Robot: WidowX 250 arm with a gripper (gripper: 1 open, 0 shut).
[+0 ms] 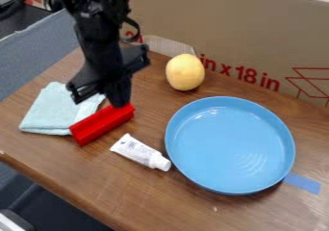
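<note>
My gripper [118,92] hangs over the upper right end of a red cylinder-like object [98,127], its tips dark and close together, with nothing visible between them. The red object lies on the wooden table beside a folded pale blue cloth [46,114]. To its lower right is a white tube [138,151] with a white cap. A light blue plate [230,145] takes up the right of the table, and a yellow oval object [186,71] stands behind, near the cardboard.
A cardboard box [240,33] walls off the back of the table [123,198]. A bit of blue tape [302,183] is at the right of the plate. The front of the table is bare; its left edge drops to a dark area.
</note>
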